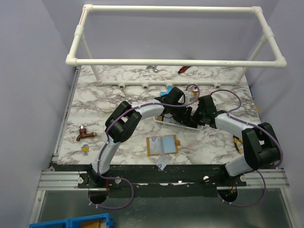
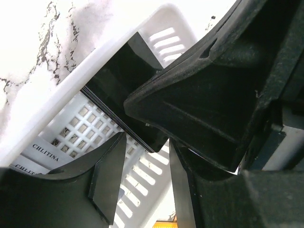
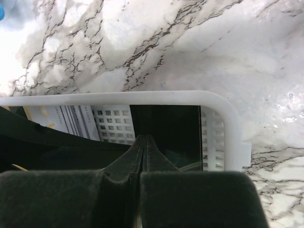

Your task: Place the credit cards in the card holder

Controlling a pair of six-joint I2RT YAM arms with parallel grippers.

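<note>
Both grippers work over a white slotted basket [image 3: 218, 99] at mid-table. In the left wrist view, a black card holder [image 2: 123, 76] lies at the basket's end, with white cards marked CHILITINA [image 2: 42, 152] beside it. My left gripper is part open over the basket, fingertips at the holder's edge; whether anything is between them is unclear. My right gripper is shut, its fingertips over the black holder [image 3: 166, 123]; a white printed card [image 3: 66, 121] lies farther left in the basket.
An open tan-cased item [image 1: 161, 145] and a pale card [image 1: 163, 161] lie in front. A brass tap [image 1: 84, 134] is at left, a yellow-black tool [image 1: 237, 145] at right. Blue objects [image 1: 169, 88] sit behind the basket.
</note>
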